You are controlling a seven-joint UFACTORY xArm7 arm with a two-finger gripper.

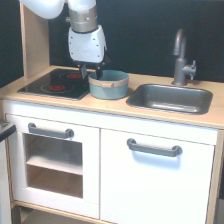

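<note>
A blue-grey pot (109,88) stands upright on the wooden counter, between the black stove top and the sink. At its left rim is my gripper (92,72), pointing down under the white robot hand (87,45). Its dark fingers look spread, one on the stove side of the rim and the other over the pot's opening. Whether either finger touches the pot is too small to make out.
Left of the pot lies the black stove top (53,84) with red burner marks. A metal sink (172,97) with a grey faucet (181,60) takes up the right. White cabinet doors (155,185) with dark handles are below.
</note>
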